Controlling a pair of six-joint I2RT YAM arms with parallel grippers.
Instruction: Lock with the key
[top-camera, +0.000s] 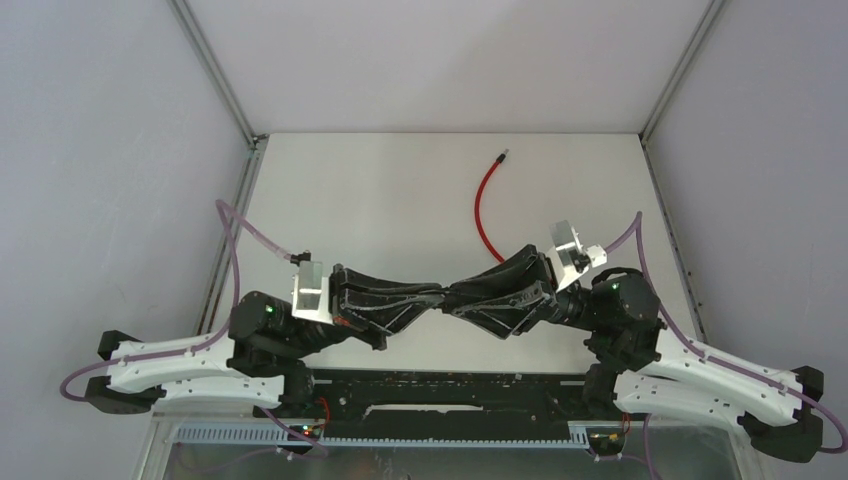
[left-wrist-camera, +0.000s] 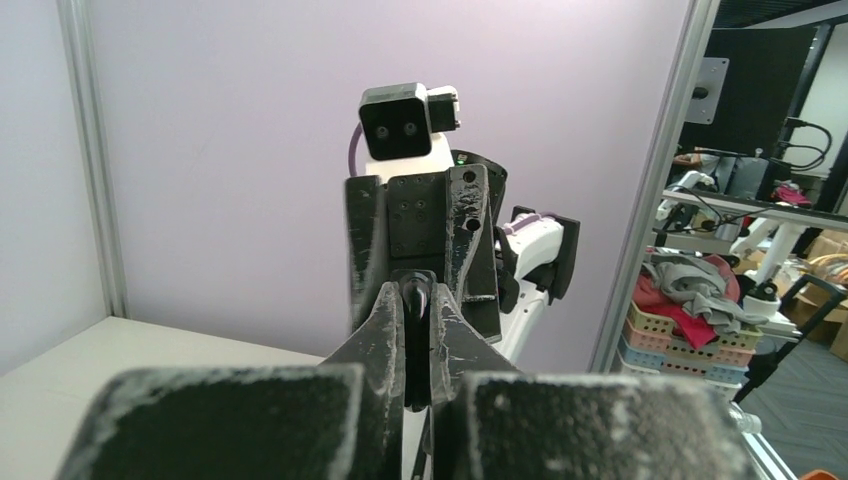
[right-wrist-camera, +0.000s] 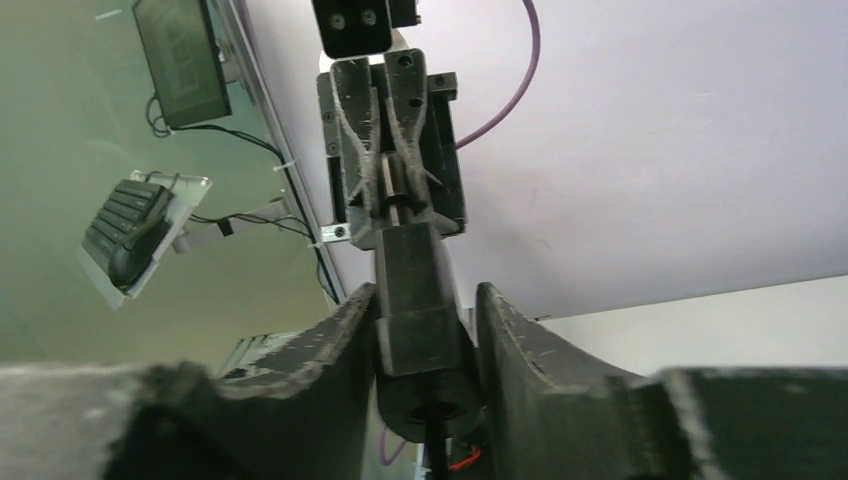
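Note:
In the right wrist view a black block-like lock body (right-wrist-camera: 418, 330) points end-on toward the camera. Its far end narrows to the shackle at the fingertips of my left gripper, which is shut on this shackle. My right gripper straddles the near end with a finger on each side; a thin slit shows at one side, and whether both fingers touch is unclear. Both grippers meet tip to tip in the top view, covering most of the lock. A red cable (top-camera: 479, 200) with a metal tip lies behind them. No key can be made out now.
The white table (top-camera: 370, 200) is bare behind the arms except for the cable, which passes out of sight under the right gripper. Grey panels (top-camera: 430, 60) enclose the back and sides. A keyboard (right-wrist-camera: 128, 225) is outside the work area.

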